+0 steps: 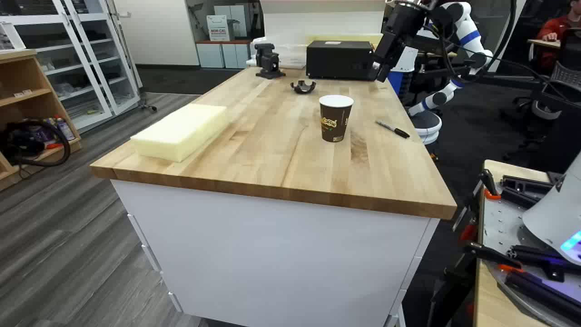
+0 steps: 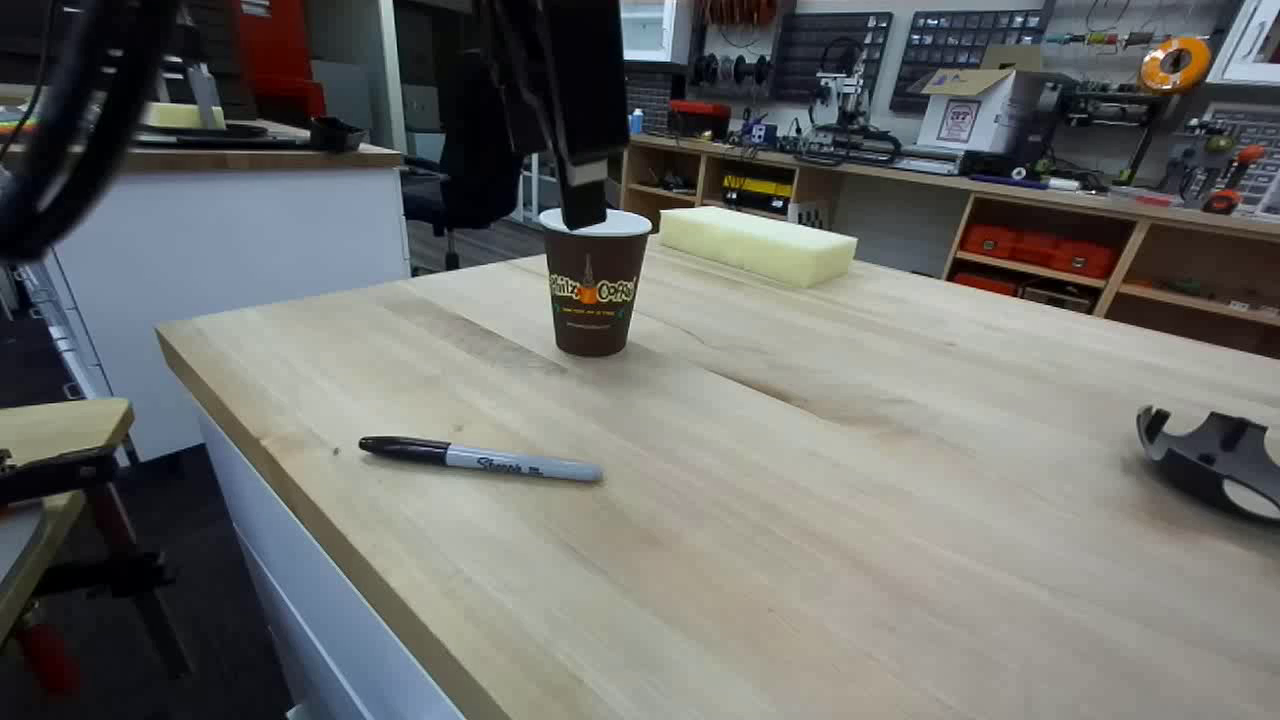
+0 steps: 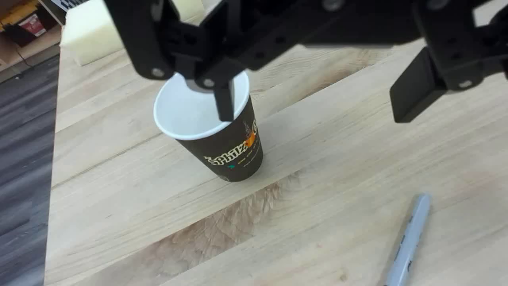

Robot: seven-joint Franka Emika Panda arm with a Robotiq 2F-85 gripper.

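Note:
A brown paper coffee cup [image 1: 334, 121] with a white rim stands upright on the wooden table. Beyond it, near the table's right side in exterior view 1, lies a black-and-grey marker [image 1: 392, 128]. My gripper hangs above the table with its fingers wide apart and nothing between them. In the wrist view one finger overlaps the rim of the cup [image 3: 238, 147], while the other is off to the right, above bare wood. The marker [image 3: 409, 240] shows at the lower right there, its cap end cut off. Whether the finger touches the cup cannot be told.
A pale yellow foam block [image 1: 182, 131] lies at the table's left edge. Farther back are a black curved part [image 1: 302, 87], a black device [image 1: 268, 61] and a black box [image 1: 340, 60]. The front middle of the table is bare.

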